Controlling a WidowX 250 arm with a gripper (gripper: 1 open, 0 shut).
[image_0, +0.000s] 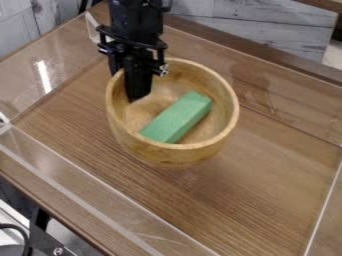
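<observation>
A tan round bowl (171, 151) fills the middle of the view, raised at its back left, where my black gripper (131, 70) is shut on its rim. A green block (177, 118) lies inside the bowl toward the right. The fingertips are partly hidden at the rim.
The wooden table (241, 210) is bare in front of the bowl and to its right. A pale marble wall stands behind, and a black cable lies at the lower left corner.
</observation>
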